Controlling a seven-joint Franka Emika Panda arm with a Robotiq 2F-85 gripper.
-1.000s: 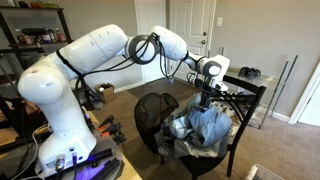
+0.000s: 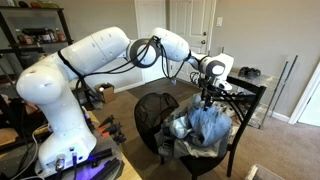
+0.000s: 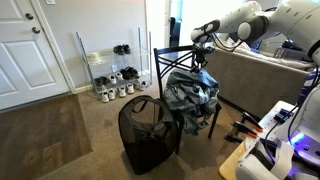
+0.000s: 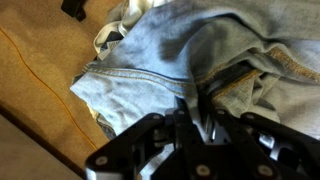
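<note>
Blue and grey denim clothes lie in a heap on the seat of a dark chair. My gripper points down into the top of this heap, close to the chair's backrest. Seen up close in the wrist view, the dark fingertips meet a fold of light-blue denim. Whether cloth sits between them cannot be made out, since folds and shadow hide the gap. From the other side, the clothes drape over the seat beneath my gripper.
A black mesh basket stands on the floor beside the chair. Shoe racks with several pairs of shoes are by the wall. Open floor lies to the left of the basket in exterior view 2.
My gripper stays over the heap with only slight movement. The denim near its fingertips looks slightly shifted; the chair and basket have not moved.
</note>
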